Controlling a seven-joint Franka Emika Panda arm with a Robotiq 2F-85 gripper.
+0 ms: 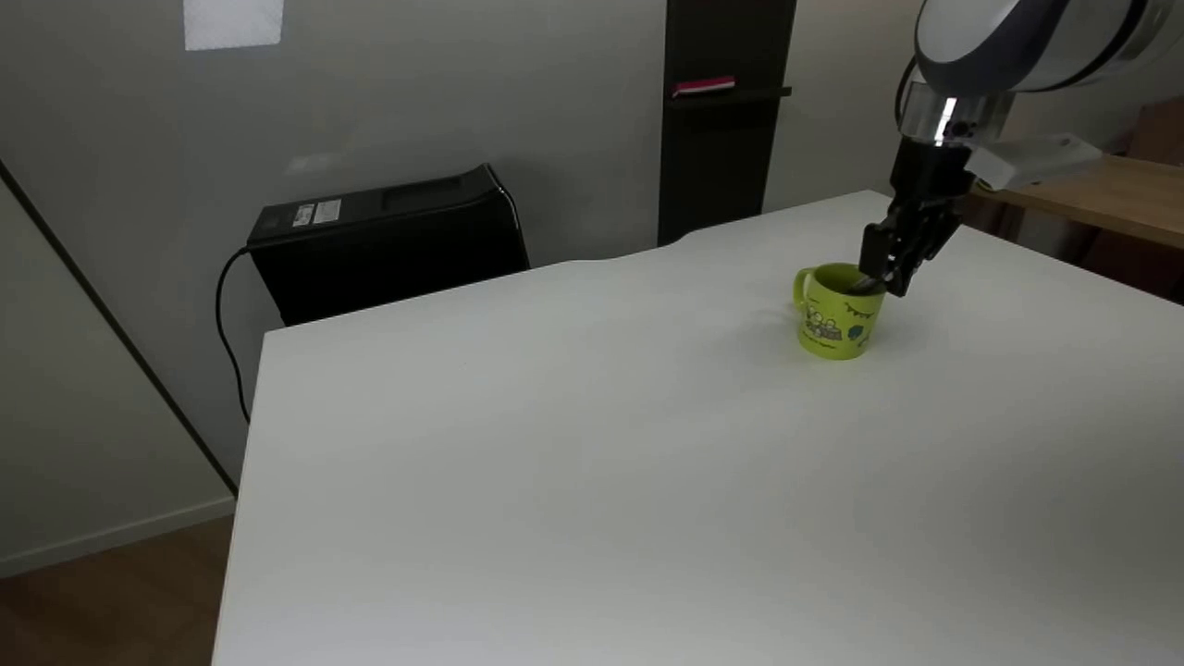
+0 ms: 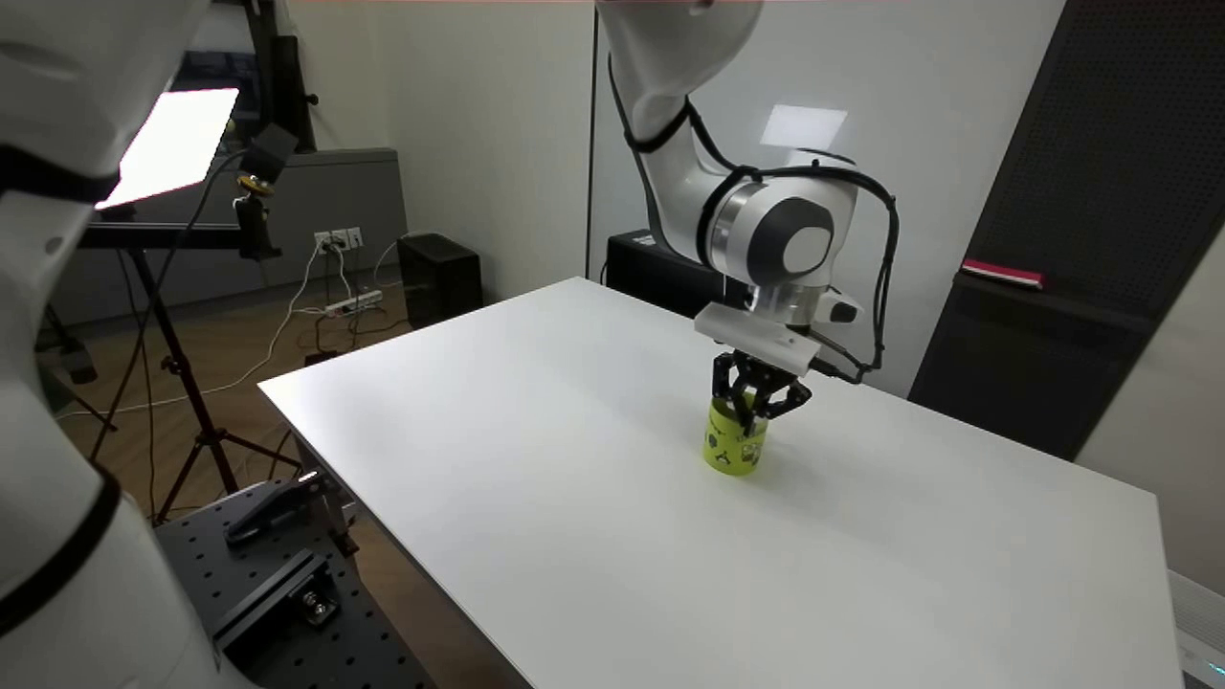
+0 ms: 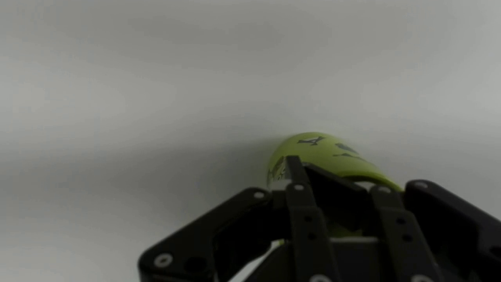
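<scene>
A lime-green mug (image 1: 840, 324) with printed figures stands upright on the white table (image 1: 533, 466), near its far right part in exterior view 1. Its handle (image 1: 800, 289) points left there. My gripper (image 1: 884, 287) comes down at the mug's rim from the right, shut on the wall with one finger inside the mouth and the other outside. From the other side, in exterior view 2, the dark fingers cover part of the mug (image 2: 732, 452). The wrist view has the mug (image 3: 324, 151) partly hidden behind the black fingers (image 3: 307, 221).
Around the mug the table is bare, with wide free room toward the left and front in exterior view 1. A black box (image 1: 388, 239) stands beyond the table's back edge. A lamp on a tripod (image 2: 189, 379) is off the table in exterior view 2.
</scene>
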